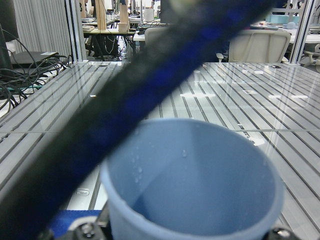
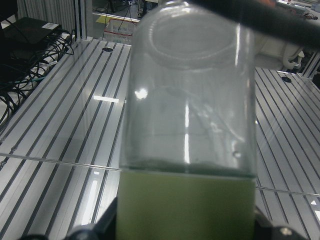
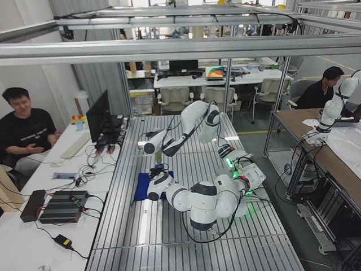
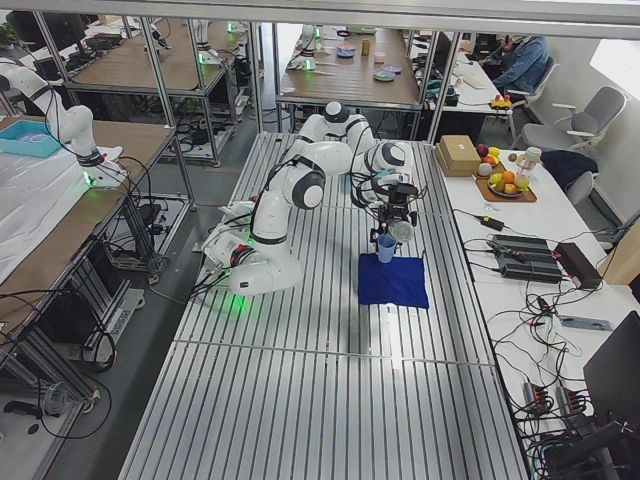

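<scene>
In the left wrist view a blue cup [image 1: 190,180] fills the lower middle, my left gripper shut on it, its fingers mostly hidden beneath. In the camera right view this cup [image 4: 386,250] is upright over a dark blue cloth [image 4: 392,285]. A clear bottle with a pale green band around it fills the middle of the right wrist view, held in my right gripper. In the camera right view the bottle [image 4: 402,231] is beside and slightly above the cup. A blurred dark bar crosses the top right of the right wrist view and runs diagonally from lower left to upper right in the left one.
The slatted metal table [image 4: 300,400] is clear around the cloth. A side desk [image 4: 520,320] holds a cardboard box [image 4: 456,155], a board of fruit, electronics and cables. A monitor [image 3: 98,116] stands by the table's edge. Two seated people are outside the table.
</scene>
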